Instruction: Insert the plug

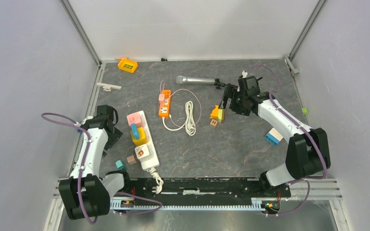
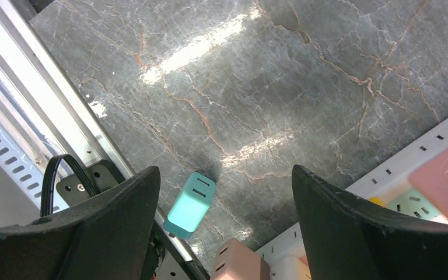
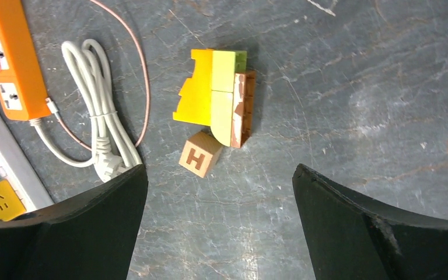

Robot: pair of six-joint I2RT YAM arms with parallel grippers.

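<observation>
A white power strip (image 1: 150, 150) lies right of my left gripper (image 1: 111, 145), carrying a pink plug (image 1: 135, 119), a yellow and blue one (image 1: 138, 136) and a white one (image 1: 143, 152). An orange power strip (image 1: 165, 110) with a pink plug (image 1: 162, 97) sits at centre-left; its coiled white cable ends in a white plug (image 3: 108, 166). In the left wrist view, my left gripper's fingers (image 2: 116, 216) stand apart with a teal block (image 2: 191, 204) and a brown block showing between them. My right gripper is open above a wooden H block (image 3: 200, 154), holding nothing.
Yellow and brown blocks (image 3: 221, 96) lie below the right gripper. A grey microphone (image 1: 196, 80), a yellow basket (image 1: 127, 65) and a white clip (image 1: 108, 86) lie toward the back. A blue and white block (image 1: 273, 136) lies at right. The front middle is clear.
</observation>
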